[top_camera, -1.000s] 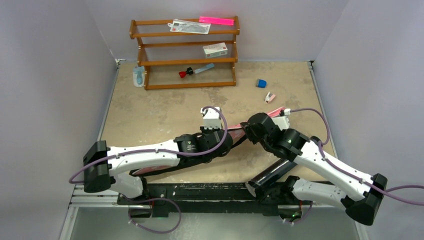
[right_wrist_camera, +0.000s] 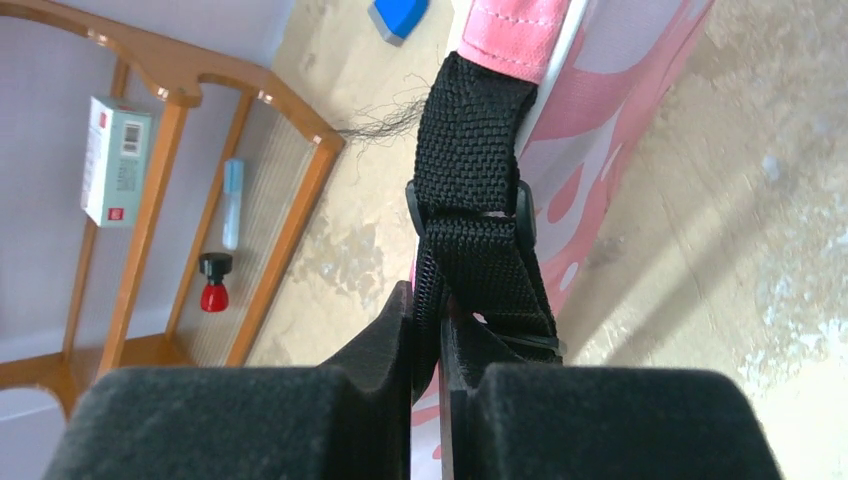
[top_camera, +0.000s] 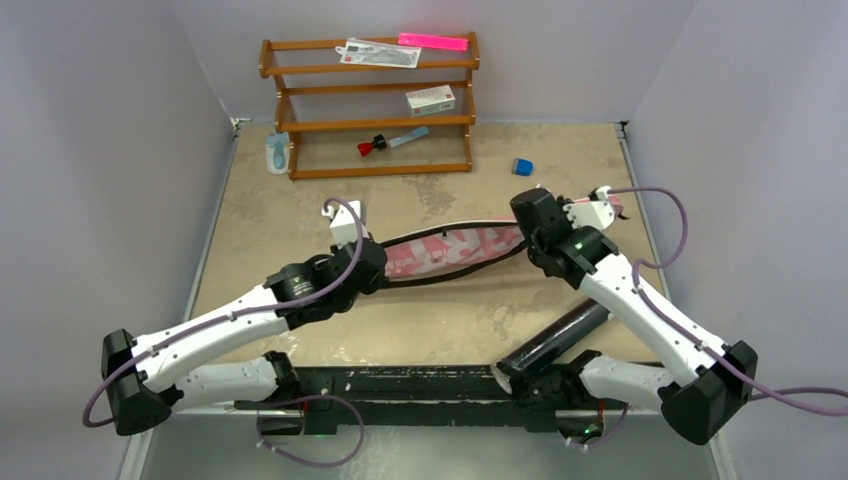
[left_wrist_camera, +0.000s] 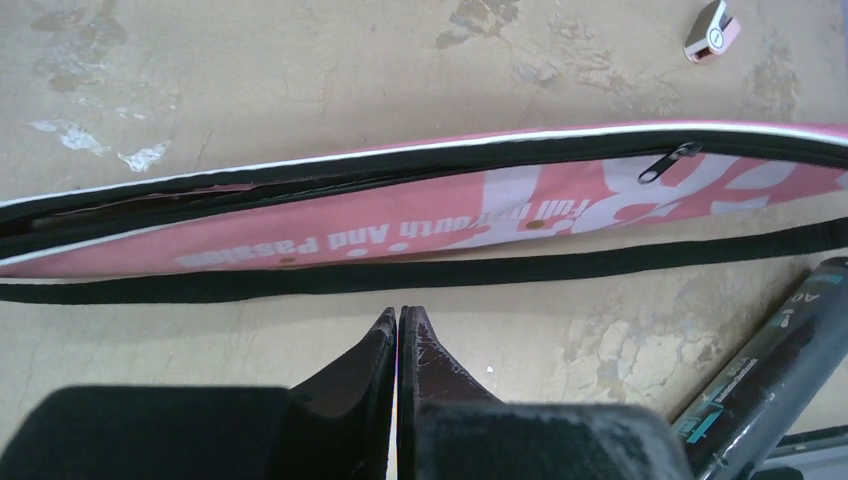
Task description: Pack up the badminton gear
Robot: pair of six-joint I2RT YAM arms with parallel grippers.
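A long pink racket bag (top_camera: 450, 252) with black edging lies crosswise between my arms. In the left wrist view the slit of the bag (left_wrist_camera: 420, 215) gapes at the left, and a zipper pull (left_wrist_camera: 670, 162) rests farther right. My left gripper is shut just below the bag's loose black strap (left_wrist_camera: 450, 272); nothing shows between its fingers. At the bag's right end my right gripper is shut on the black webbing strap (right_wrist_camera: 470, 140) by its buckle. A black tube (top_camera: 555, 335) lies at the front right. In the top view both fingertips are hidden.
A wooden rack (top_camera: 375, 125) stands at the back, holding a box (top_camera: 431, 100) and small items. A blue block (top_camera: 523, 167) sits right of it. A pink-and-white gadget (left_wrist_camera: 713, 32) lies behind the bag. Open floor stretches between rack and bag.
My left arm has moved left along the bag. The bag has swung from a slant to nearly level, and my right arm has shifted right and back with its end, covering the small gadget.
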